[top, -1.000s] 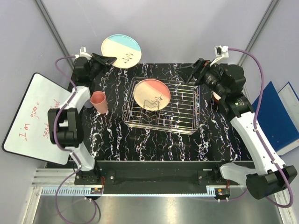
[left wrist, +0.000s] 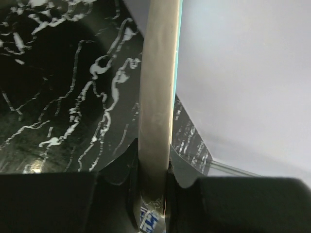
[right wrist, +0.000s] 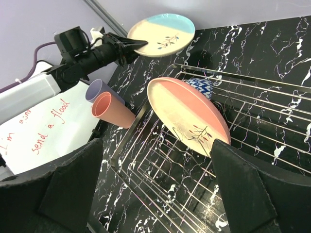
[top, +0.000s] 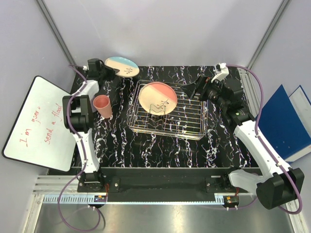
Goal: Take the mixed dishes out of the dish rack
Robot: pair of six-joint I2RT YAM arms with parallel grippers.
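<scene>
My left gripper (top: 115, 71) is shut on the rim of a cream plate with a blue band (top: 123, 68), at the back left beyond the rack. The left wrist view shows that plate (left wrist: 158, 97) edge-on between the fingers, above the dark marble surface. In the dish rack (top: 167, 132), a cream and pink plate (top: 158, 98) leans upright. My right gripper (top: 193, 91) hangs open over the rack's back right, nothing between its fingers. Behind the pink plate, the right wrist view reveals a blue-and-white patterned dish (right wrist: 200, 86), partly hidden.
Left of the rack lie a pink cup (top: 102, 106) and a purple cup (right wrist: 101, 90), close together. A whiteboard (top: 39, 126) leans at the left, a blue folder (top: 284, 124) at the right. Marble in front of the rack is clear.
The left gripper came down toward the counter with the blue-banded plate, which now appears flatter. My right gripper shifted slightly and lower. The rack's pink plate has not moved.
</scene>
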